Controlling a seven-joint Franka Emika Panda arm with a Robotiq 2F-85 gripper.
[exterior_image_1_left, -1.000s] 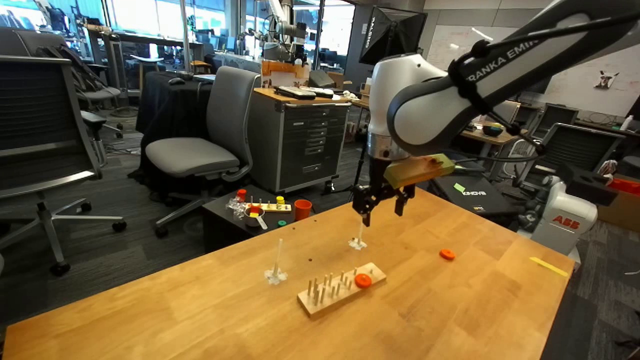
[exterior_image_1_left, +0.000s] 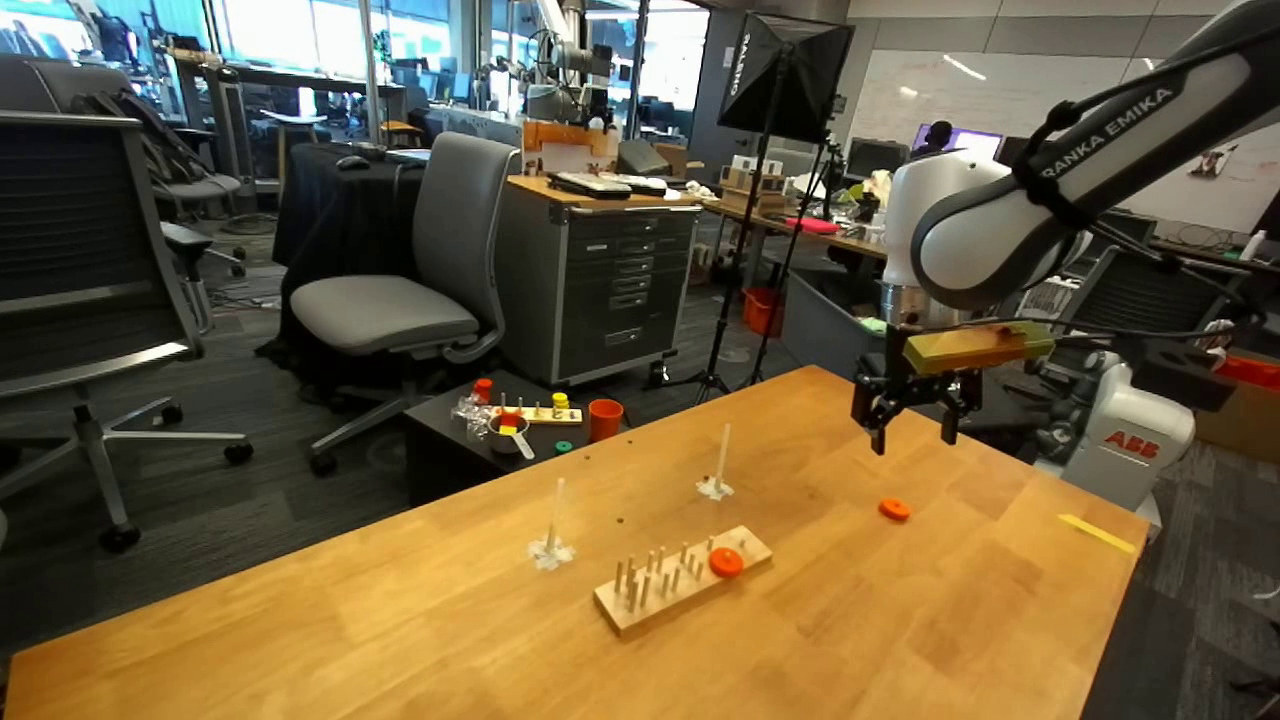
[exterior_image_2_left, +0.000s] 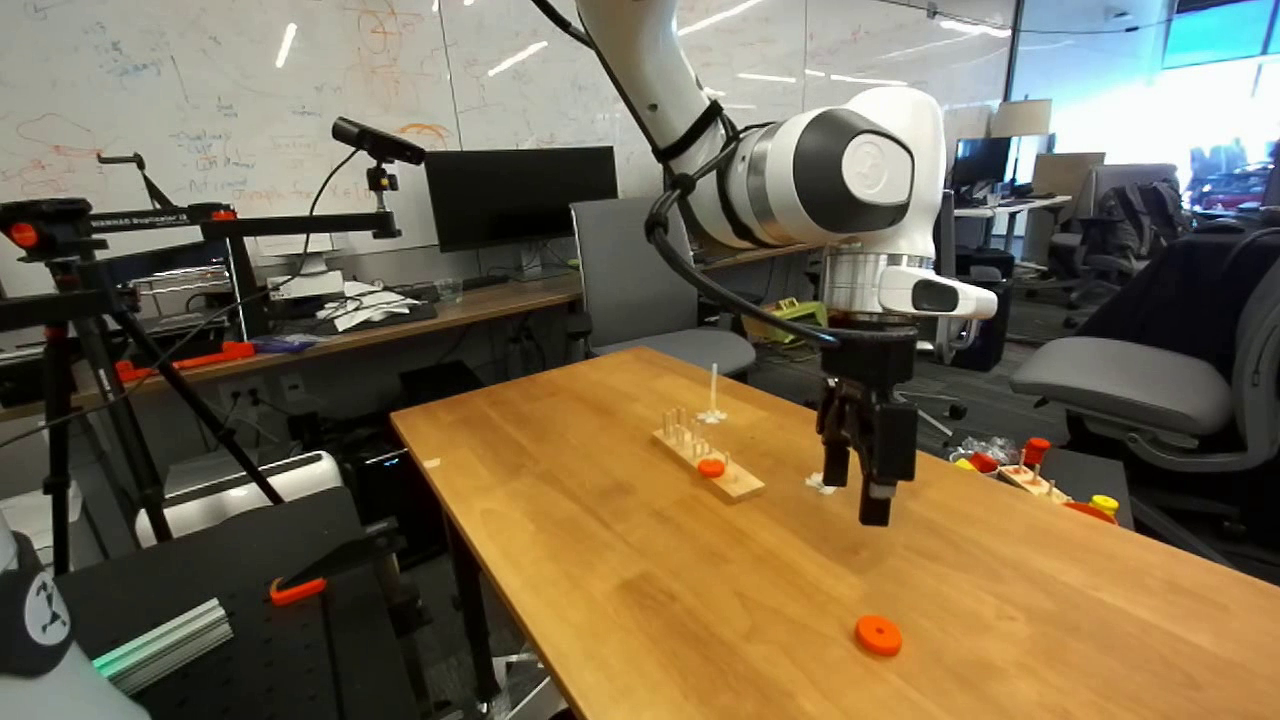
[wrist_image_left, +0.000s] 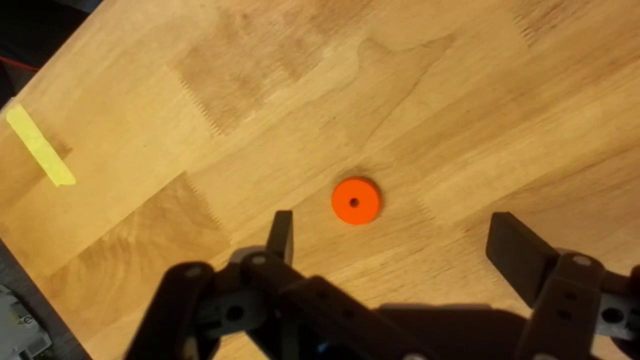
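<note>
An orange disc with a small centre hole (wrist_image_left: 355, 201) lies flat on the table, seen between and just beyond my fingertips in the wrist view. My gripper is open and empty, well above the tabletop. In exterior view 1 the gripper (exterior_image_1_left: 917, 442) hangs up and behind the loose disc (exterior_image_1_left: 894, 510); exterior view 2 shows the disc (exterior_image_2_left: 878, 636) in front of and below the gripper (exterior_image_2_left: 858, 504). A wooden peg board (exterior_image_1_left: 636, 610) carries several upright pegs, with a second orange disc (exterior_image_1_left: 726, 562) at its right part.
Two thin upright rods, a left one (exterior_image_1_left: 557, 516) and a right one (exterior_image_1_left: 722, 456), stand behind the peg board. Yellow tape (exterior_image_1_left: 1096, 533) is stuck near the table's right edge. Bare table surrounds the loose disc.
The arm and open gripper have moved right in exterior view 1, away from above the right rod and towards the loose disc. Both discs and the peg board stay where they were.
</note>
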